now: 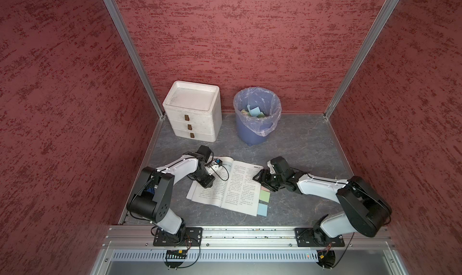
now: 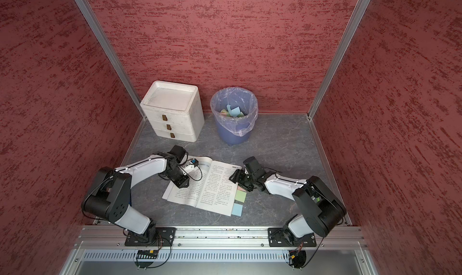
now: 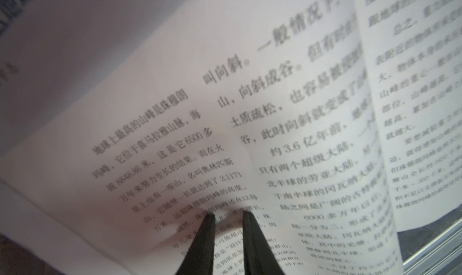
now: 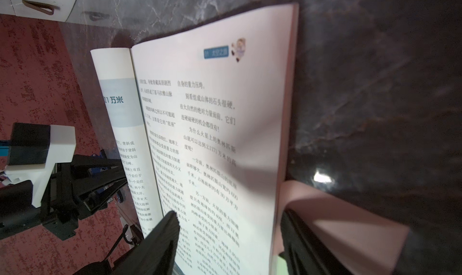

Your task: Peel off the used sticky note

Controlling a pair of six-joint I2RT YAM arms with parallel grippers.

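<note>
The open book [image 1: 243,188] lies on the grey surface, with pink [image 4: 346,227], green [image 1: 264,196] and blue [image 1: 262,209] sticky notes sticking out from its right edge. My left gripper is down on the left page, its fingers part open with paper beneath them. My right gripper is part open at the upper part of the book's right edge, one finger over the page and the other over the pink note.
A white drawer unit [image 1: 192,111] and a blue lined bin [image 1: 252,130] holding paper scraps stand at the back. The surface right of the bin is clear.
</note>
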